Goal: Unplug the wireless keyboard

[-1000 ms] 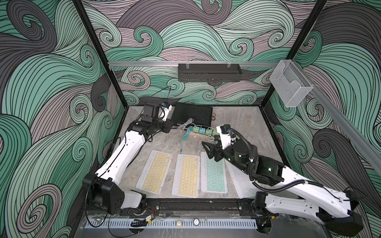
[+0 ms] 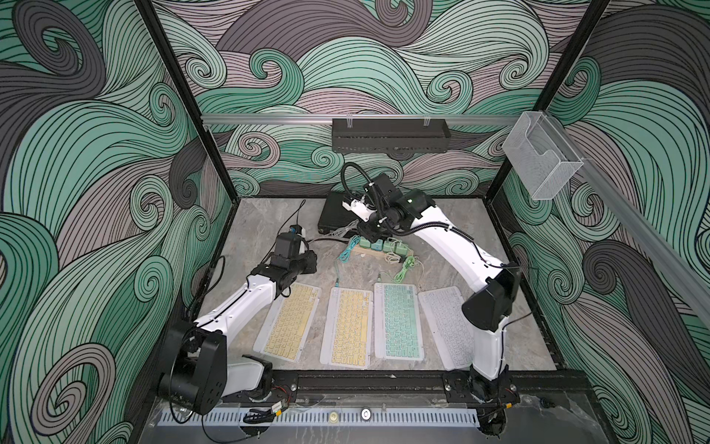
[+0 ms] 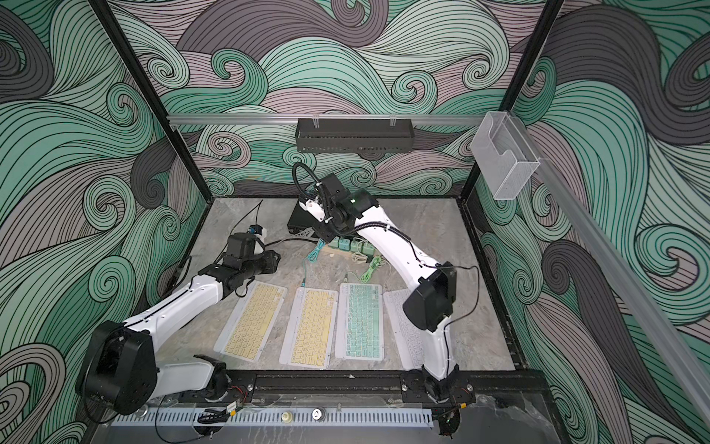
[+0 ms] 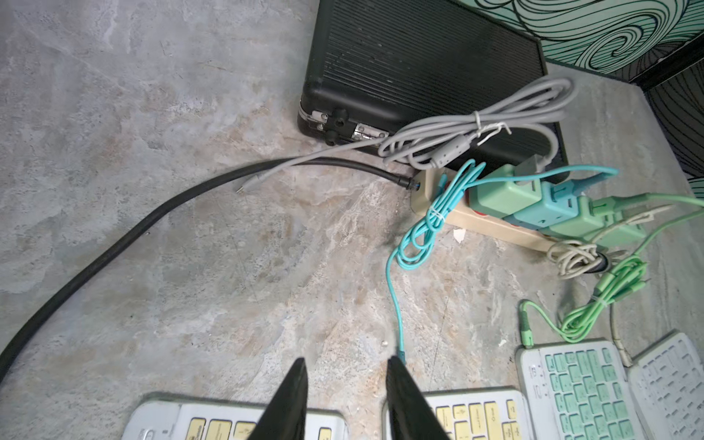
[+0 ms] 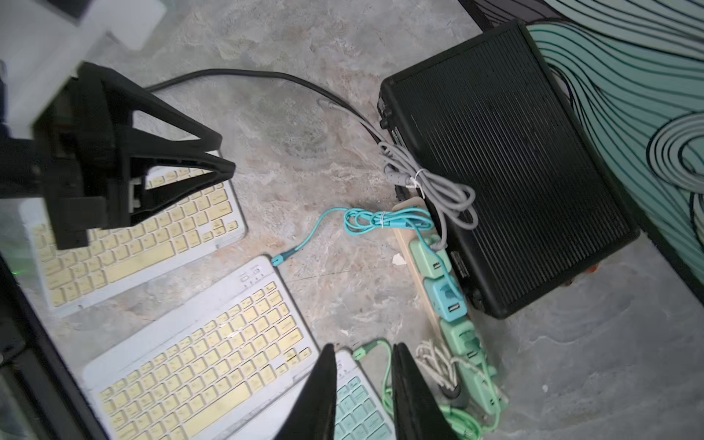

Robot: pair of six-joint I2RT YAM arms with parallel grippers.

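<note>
Four keyboards lie in a row at the front: left yellow [image 2: 290,322], middle yellow [image 2: 347,325] with a cyan cable at its top, mint [image 2: 399,322] with a green cable, and white [image 2: 443,322]. A power strip [image 4: 498,227] holds green and blue adapters with coiled cyan [image 4: 418,242] and green cables. My left gripper hangs open above the left keyboard's far end, nothing between its fingers. My right gripper is high over the power strip area, open and empty.
A black case [image 5: 498,168] stands behind the strip. A black cable [image 4: 132,242] runs left across the table; a grey cable [image 4: 484,124] coils on the case's edge. The back left of the table is fairly clear.
My right arm has swung inward and up toward the back middle, above the strip. The left gripper has come down toward the front from near the case.
</note>
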